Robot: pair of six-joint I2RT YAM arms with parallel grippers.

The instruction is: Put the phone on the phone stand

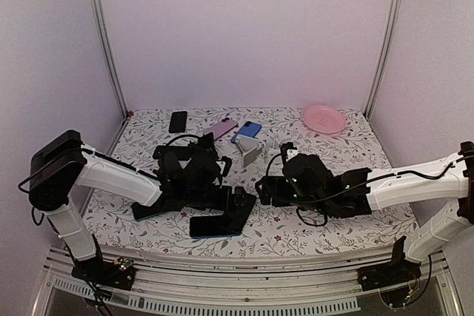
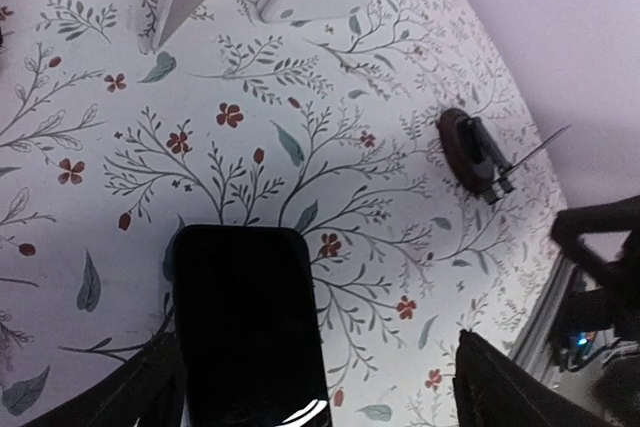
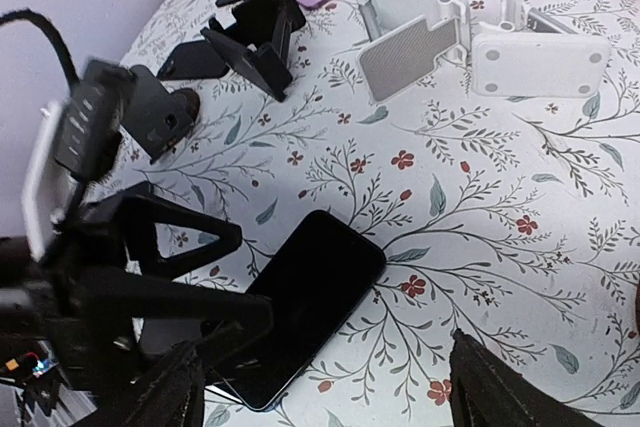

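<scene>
A black phone (image 2: pixel 245 317) (image 3: pixel 320 282) lies face up on the floral surface near the front, beside a second dark phone (image 1: pixel 204 229). My left gripper (image 1: pixel 232 197) is open above them, fingertips apart, holding nothing. My right gripper (image 1: pixel 268 190) is open to the right, nothing between its fingers; in the right wrist view the left gripper partly covers the phones. White stands (image 1: pixel 250 149) (image 3: pixel 535 65) stand behind the grippers, and a black stand (image 3: pixel 255 52) is at their left.
A black phone (image 1: pixel 178 121), a pink phone (image 1: pixel 220 128) and a blue phone (image 1: pixel 246 131) lie at the back. A pink plate (image 1: pixel 324 119) is at the back right. The surface in front of the white stands is fairly clear.
</scene>
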